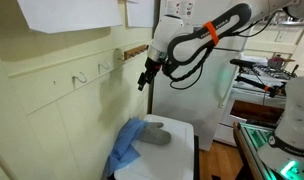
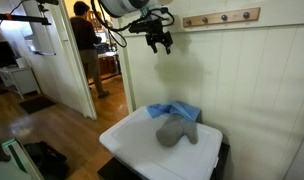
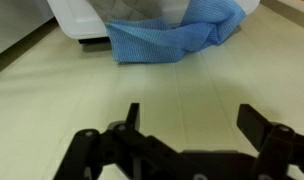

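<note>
My gripper is open, with nothing between its spread fingers. In exterior view 1 the gripper (image 1: 152,76) hangs close to the panelled wall, high above the white table. On that table lie a blue cloth (image 1: 124,148) and a grey mitt-like item (image 1: 152,134). The blue cloth (image 2: 174,109) rests at the table's wall side, with the grey item (image 2: 175,130) beside it. At the top of the wrist view the blue cloth (image 3: 177,39) and part of the grey item (image 3: 127,8) show, well away from my fingers.
A wooden rail with pegs (image 2: 222,17) runs along the wall; hooks (image 1: 80,77) sit on the wall too. The white tabletop (image 2: 132,135) has free room around the items. A person (image 2: 84,50) stands in the doorway behind.
</note>
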